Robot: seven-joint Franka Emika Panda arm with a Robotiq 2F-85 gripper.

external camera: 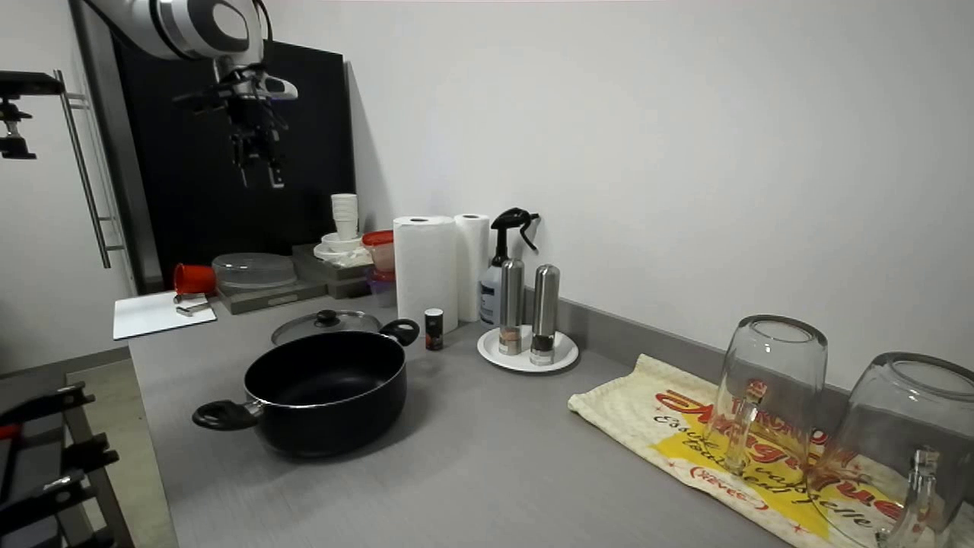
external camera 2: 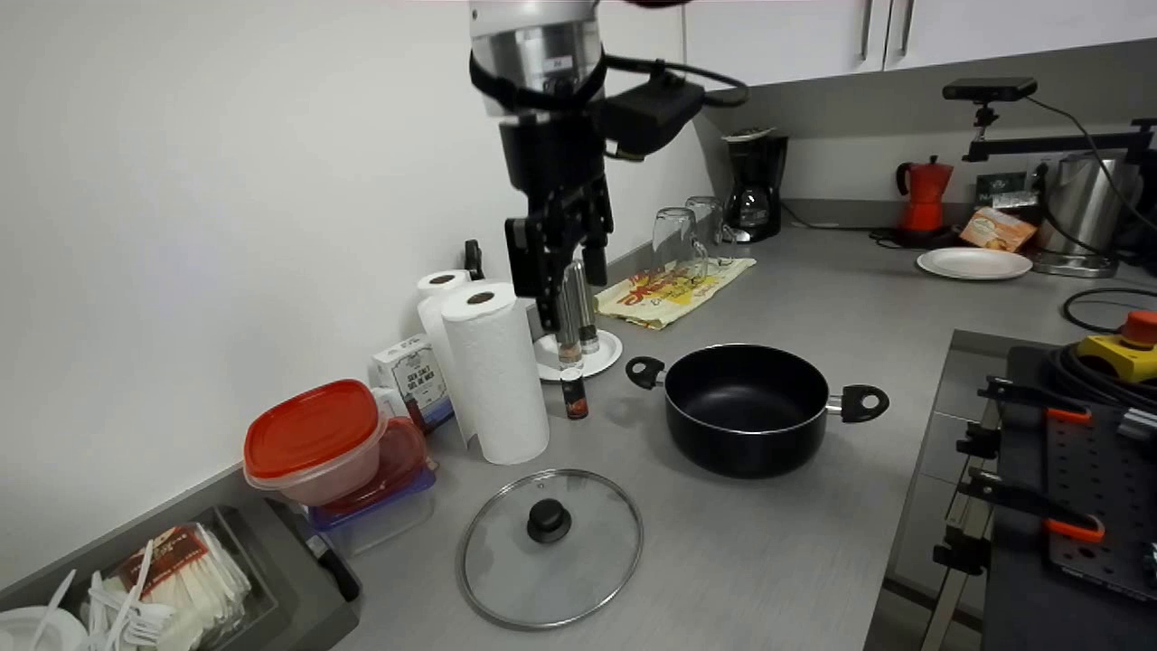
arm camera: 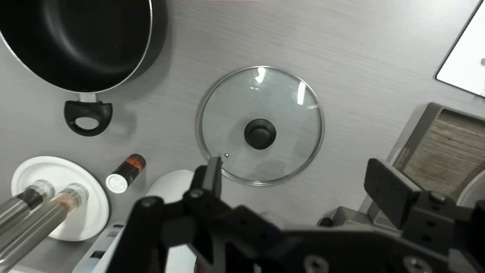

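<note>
My gripper is open and empty, hanging well above the counter with its fingers spread wide. Below it in the wrist view lies a round glass lid (arm camera: 291,104) with a black knob (arm camera: 260,134), flat on the counter. A black two-handled pot (external camera 2: 746,434) stands uncovered beside the lid, and its inside looks empty. In exterior view 1 the gripper (external camera: 261,178) shows high up, in front of a dark panel. There the pot (external camera: 329,411) partly hides the lid (external camera: 297,327).
Paper towel rolls (external camera 2: 499,380), a small spice jar (external camera 2: 574,392) and two steel mills on a white plate (external camera: 493,352) line the wall side. Red-lidded containers (external camera 2: 315,429) stand behind the lid. Glass mugs rest on a cloth (external camera: 630,402). The counter's middle is clear.
</note>
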